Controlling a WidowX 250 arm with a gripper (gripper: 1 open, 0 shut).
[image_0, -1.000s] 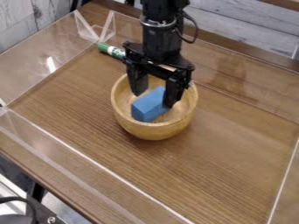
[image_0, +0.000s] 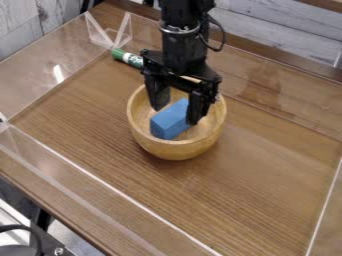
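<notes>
A round wooden bowl (image_0: 178, 149) sits near the middle of the table, with a blue block (image_0: 170, 124) lying inside it. My black gripper (image_0: 179, 92) hangs over the bowl, open, its two fingers reaching down to either side above the block, one toward the bowl's left part and one toward its right. Nothing shows held between them.
A green and white cylindrical object (image_0: 126, 56) lies behind the bowl to the left. The wooden table (image_0: 241, 200) is clear in front and to the right. White railings or walls edge the far side.
</notes>
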